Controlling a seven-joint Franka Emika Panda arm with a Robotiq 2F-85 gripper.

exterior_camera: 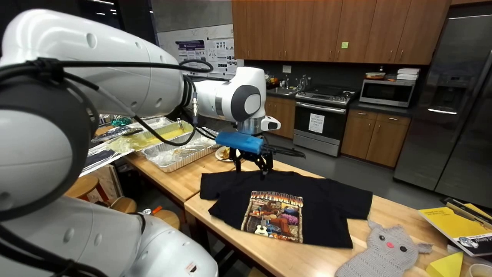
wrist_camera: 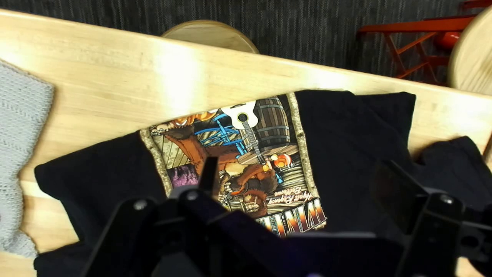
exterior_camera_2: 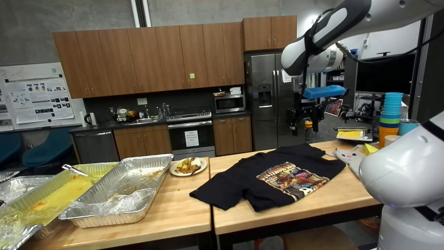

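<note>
A black T-shirt (exterior_camera: 323, 203) lies spread on the wooden table, its printed picture (exterior_camera: 275, 216) facing up. In the wrist view the shirt (wrist_camera: 350, 134) fills the middle, the print (wrist_camera: 235, 161) appearing upside down, and its lower part is hidden behind the gripper. My gripper (exterior_camera: 251, 172) hangs over the shirt's collar side, pointing down, its fingers apart with nothing between them. Exterior view 2 shows the gripper (exterior_camera_2: 305, 130) raised clear above the table. From the wrist, the open gripper has one finger over the print and the other over plain black cloth.
A grey knitted toy (exterior_camera: 387, 249) lies beside the shirt, with a yellow book (exterior_camera: 454, 226) beyond it. Foil trays (exterior_camera_2: 120, 191) and a plate of food (exterior_camera_2: 188, 166) occupy the adjoining table. Stacked cups (exterior_camera_2: 391, 112) stand at the far right. Bare wood (wrist_camera: 106, 92) runs along the shirt's hem side.
</note>
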